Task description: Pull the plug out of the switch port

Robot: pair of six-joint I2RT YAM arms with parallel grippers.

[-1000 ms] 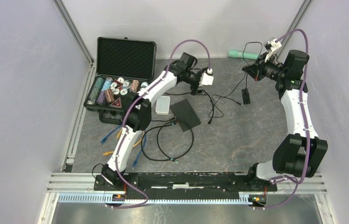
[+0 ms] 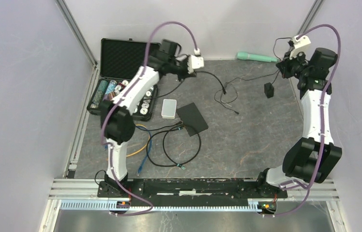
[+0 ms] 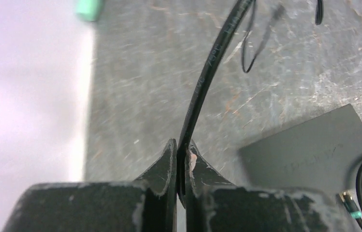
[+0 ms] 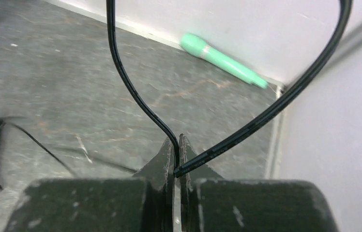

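Note:
My left gripper (image 2: 188, 72) is raised at the back centre, shut on a thick black cable (image 3: 210, 63) that rises from its fingertips in the left wrist view and droops toward the mat in the top view. My right gripper (image 2: 284, 67) is high at the back right, shut on a thinner looped black cable (image 4: 261, 123). A small black adapter box (image 2: 268, 90) is at the lower end of a cord beneath it. Thin cords (image 2: 237, 96) lie between the grippers. I cannot tell which piece is the switch port.
An open case of chips (image 2: 126, 53) stands back left. A white box (image 2: 169, 108), dark plate (image 2: 192, 119) and coiled cables (image 2: 173, 164) lie centre and front. A green cylinder (image 2: 251, 56) lies along the back wall. The right front mat is clear.
My left gripper has moved back and left with its cable, blurred in motion. My right gripper has moved back and right, and the adapter box has shifted right with it.

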